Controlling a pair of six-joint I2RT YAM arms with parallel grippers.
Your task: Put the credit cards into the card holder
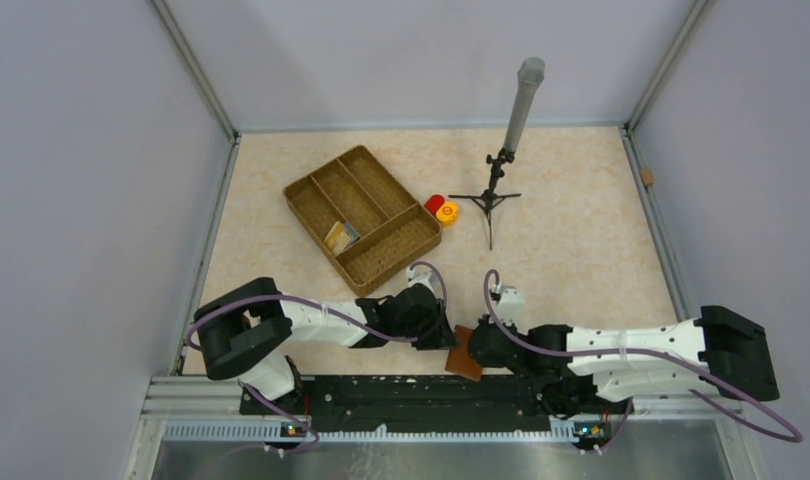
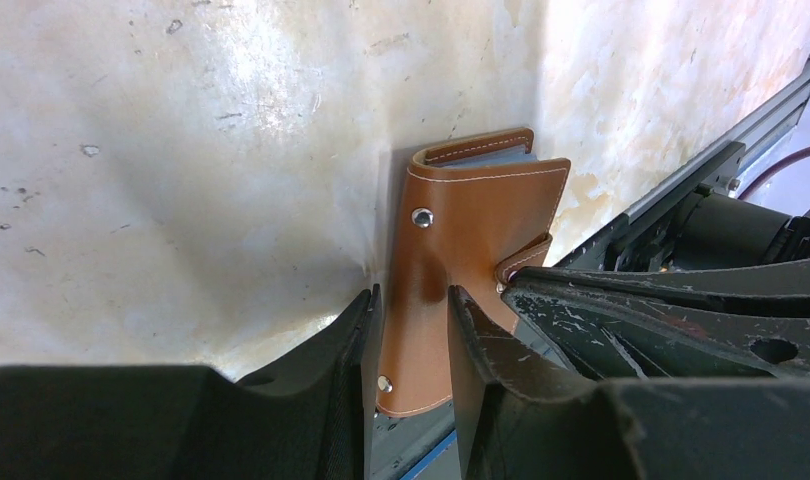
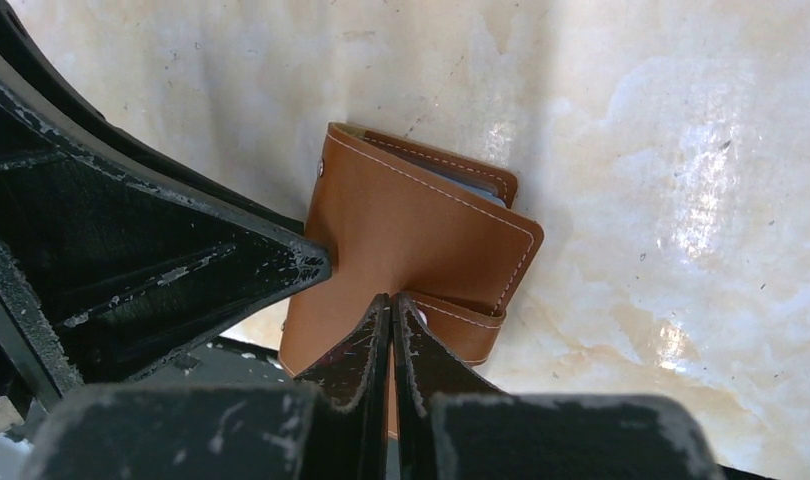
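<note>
The brown leather card holder (image 1: pixel 463 355) lies folded at the table's front edge between both arms, a bluish clear sleeve showing at its opening. In the left wrist view, the spine side of the holder (image 2: pixel 421 300) appears in the gap of my part-open left gripper; whether the fingers touch it, I cannot tell. My right gripper is shut, its tips over the snap strap of the holder (image 3: pixel 401 230). No card shows between the right fingers, and contact with the strap is unclear. Several cards (image 1: pixel 339 238) rest in a basket compartment.
A woven divided basket (image 1: pixel 381 258) stands behind the left arm. Beside it are a red and a yellow item (image 1: pixel 447 212), then a tripod (image 1: pixel 489 195) with a pole. The table's right half behind the right arm is bare except for the tripod.
</note>
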